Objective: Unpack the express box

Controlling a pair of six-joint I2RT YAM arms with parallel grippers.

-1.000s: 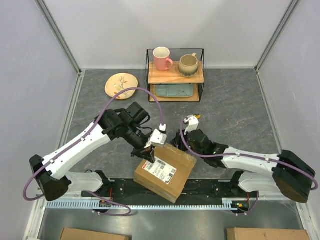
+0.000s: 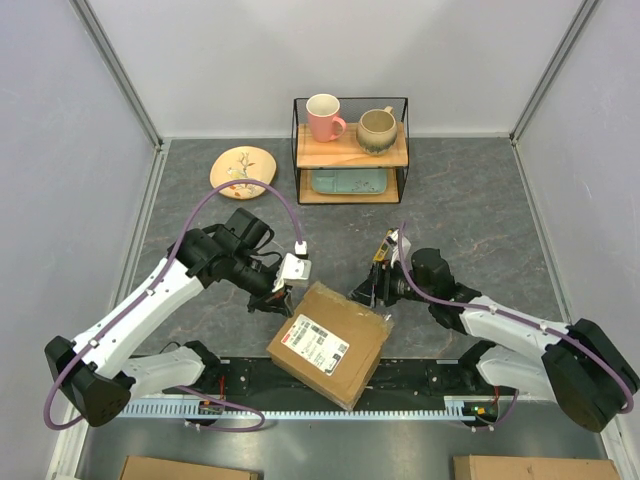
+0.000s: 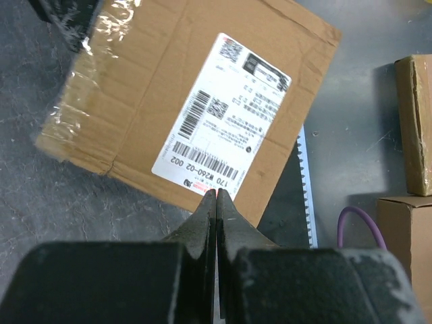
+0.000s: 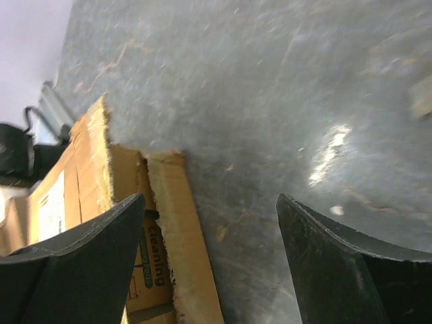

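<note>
A taped cardboard box (image 2: 325,340) with a white shipping label (image 3: 219,115) lies askew at the front middle, overhanging the dark front edge. My left gripper is shut beside its left edge, nothing visible between its fingers. My right gripper is part open at the box's back right end. In the right wrist view that end shows standing cardboard flaps (image 4: 179,236), one between the fingers' lines, with a dark printed interior. Whether the fingers touch it I cannot tell.
A rack (image 2: 350,158) with two mugs and a tray stands at the back, a plate (image 2: 243,170) to its left. More boxes (image 2: 530,468) lie beyond the front edge. The grey table behind the box is mostly clear.
My left gripper has moved left from over the box. My right gripper went right. The box shifted slightly.
</note>
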